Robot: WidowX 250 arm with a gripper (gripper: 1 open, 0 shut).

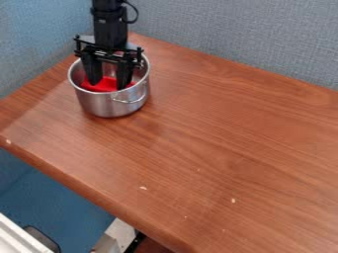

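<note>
A steel pot (113,102) with a handle stands at the far left of the wooden table. Inside it is a red thing (103,85). My black gripper (109,73) reaches down from above into the top of the pot, over the red thing. Whether its fingers are open or shut on anything is too small and dark to tell.
The wooden tabletop (218,148) is bare to the right and front of the pot. Blue-grey padded walls (251,44) stand behind and to the left. A pale object sits below the table's edge at bottom left.
</note>
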